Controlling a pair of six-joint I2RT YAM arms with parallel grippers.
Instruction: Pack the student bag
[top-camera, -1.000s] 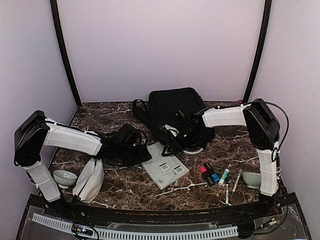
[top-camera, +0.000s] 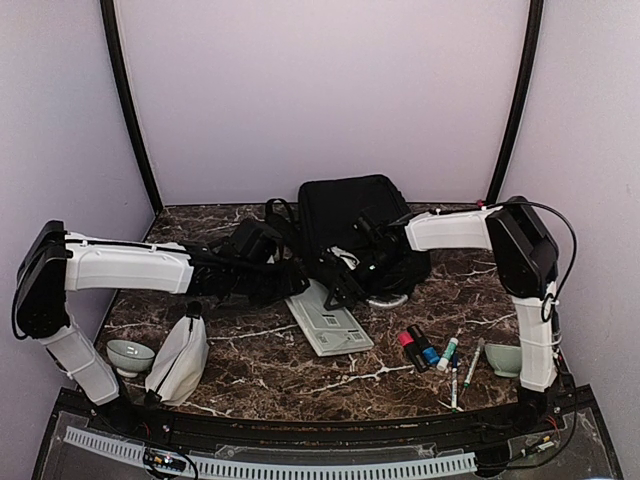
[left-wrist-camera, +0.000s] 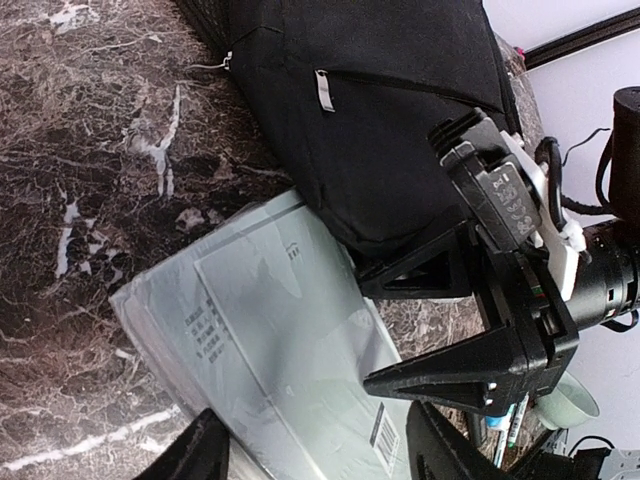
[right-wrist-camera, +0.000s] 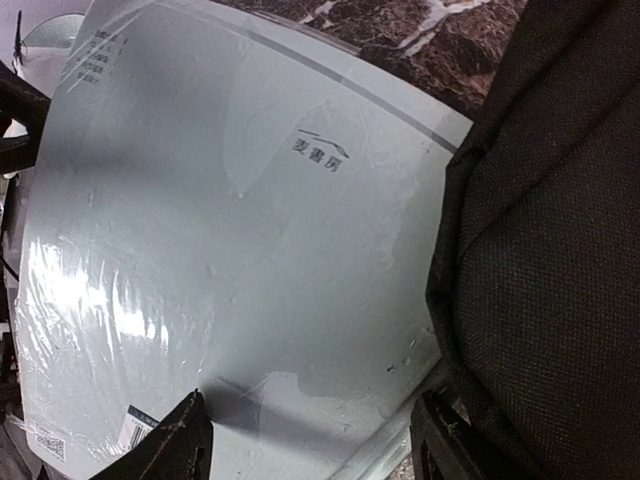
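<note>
The black bag (top-camera: 350, 210) lies at the back, its near edge over a stack of grey, plastic-wrapped books (top-camera: 325, 330). My left gripper (top-camera: 288, 282) is open at the books' left end; in the left wrist view its fingertips rest at their near edge. My right gripper (top-camera: 340, 290) is over the books beside the bag; in the left wrist view its fingers (left-wrist-camera: 440, 370) are spread. In the right wrist view they reach down onto the wrapped books (right-wrist-camera: 230, 230), right against the bag's fabric (right-wrist-camera: 550, 260).
A white pouch (top-camera: 178, 365) and a bowl (top-camera: 130, 355) are at front left. Markers (top-camera: 420, 350), pens and another bowl (top-camera: 505, 360) lie at front right. The front middle of the table is clear.
My left arm has moved up and toward the back, and the books have shifted slightly toward the bag. My right arm looks almost still.
</note>
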